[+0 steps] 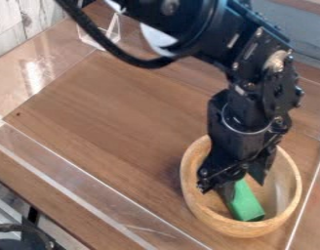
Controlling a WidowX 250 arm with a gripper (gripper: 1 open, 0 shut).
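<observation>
A wooden bowl [202,209] sits at the lower right of the table, with a green bar [248,203] lying in it. My black gripper [228,176] reaches down into the bowl over the upper end of the bar, hiding that end. Whether its fingers are apart or closed on the bar is hard to tell.
The wooden table [110,127] is clear to the left of the bowl. Clear strips run along its near edge, and a small clear plastic piece stands at the back left, partly behind the arm.
</observation>
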